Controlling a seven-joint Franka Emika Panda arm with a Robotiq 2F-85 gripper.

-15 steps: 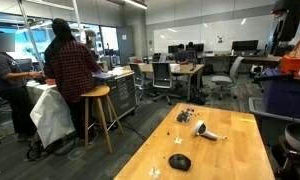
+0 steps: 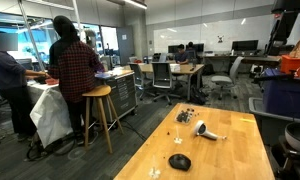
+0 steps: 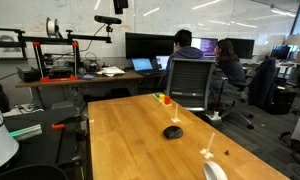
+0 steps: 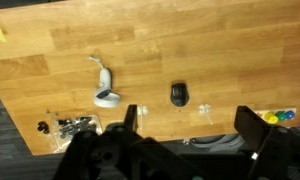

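High above the wooden table, my gripper stands open, its dark fingers wide apart at the bottom of the wrist view and nothing held. A black rounded object like a computer mouse (image 4: pixel 179 95) lies on the table beyond the fingers. Left of it is a white handheld device (image 4: pixel 106 88) with a round head, lying on its side. Small white pieces lie nearby, one white piece (image 4: pixel 205 112) to the right of the black object. In exterior view 1 the black object (image 2: pixel 180 161) is nearer the camera than the white device (image 2: pixel 206 131).
Small dark and metallic parts (image 4: pixel 72 128) cluster at one table edge. Colored round items (image 4: pixel 278 116) sit near another corner. Most of the wooden table (image 4: pixel 190 45) is bare. People and office chairs stand in the room around it.
At the upper right of exterior view 1, the dark arm part has shifted slightly. The objects on the table have stayed where they were.
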